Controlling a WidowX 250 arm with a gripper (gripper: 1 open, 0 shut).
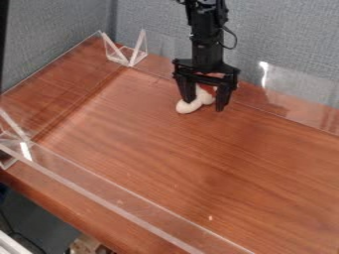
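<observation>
My black gripper (205,97) hangs low over the wooden table near the back wall, its fingers open and spread downward. Between and just behind the fingers lies a small white soft object (188,105), like a plush toy, with a bit of orange-red beside it, partly hidden by the gripper. I cannot tell whether the fingers touch it.
The wooden table (172,179) is otherwise clear in front and to both sides. Clear plastic barriers line its edges, with a clear bracket (123,55) at the back left corner. Grey padded walls stand behind and to the left.
</observation>
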